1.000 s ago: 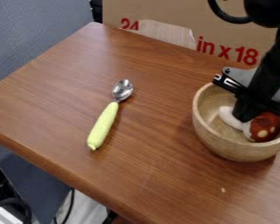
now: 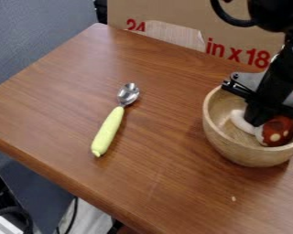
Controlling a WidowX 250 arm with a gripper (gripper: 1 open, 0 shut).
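Note:
My black gripper (image 2: 259,110) reaches from the top right down into a wooden bowl (image 2: 244,154) at the right of the table. In the bowl a red-and-white spotted toy mushroom (image 2: 277,132) with a pale stem lies beneath the gripper. The fingertips are dark and partly hidden by bowl and toy, so whether they grip it is unclear. A spoon (image 2: 110,125) with a pale yellow handle lies at the middle left of the table.
A cardboard box (image 2: 186,14) stands along the back. A small purple item at the right edge is mostly cut off. The table's left edge runs diagonally; the wood around the spoon is clear.

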